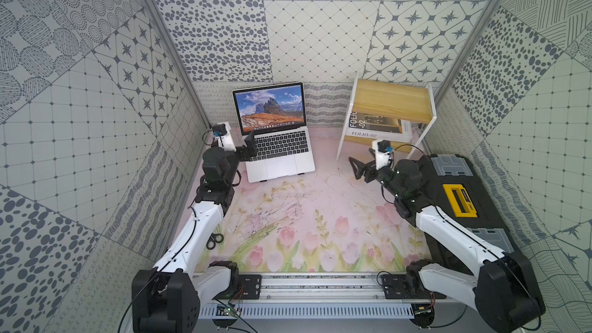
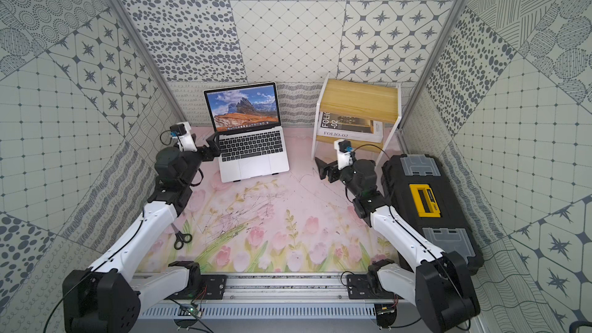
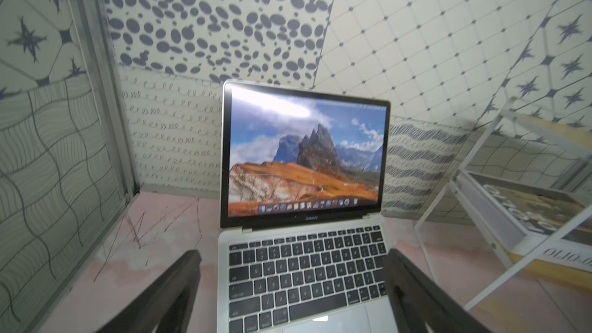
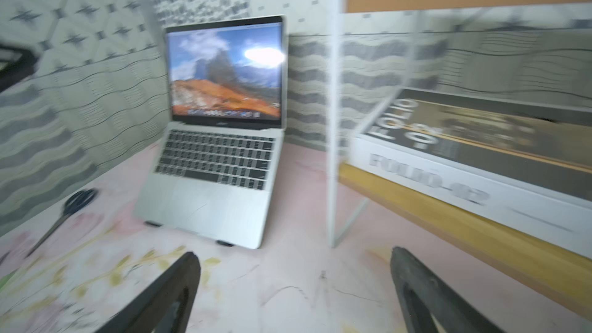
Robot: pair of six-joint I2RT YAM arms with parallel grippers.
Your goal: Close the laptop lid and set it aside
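An open silver laptop [image 1: 278, 160] stands at the back left of the pink floral table, its screen [image 2: 241, 108] upright and lit. My left gripper [image 1: 246, 146] is open, raised at the laptop's left side near the keyboard; in the left wrist view the keyboard [image 3: 305, 274] shows beyond its two blurred fingers. My right gripper [image 1: 359, 167] is open and empty in front of the shelf, to the right of the laptop and apart from it.
A wooden shelf [image 1: 391, 95] at back right holds a FOLIO-02 box [image 1: 376, 131]. A black case [image 2: 425, 172] lines the right side. Scissors [image 2: 182, 238] lie at front left. The table's centre front is clear.
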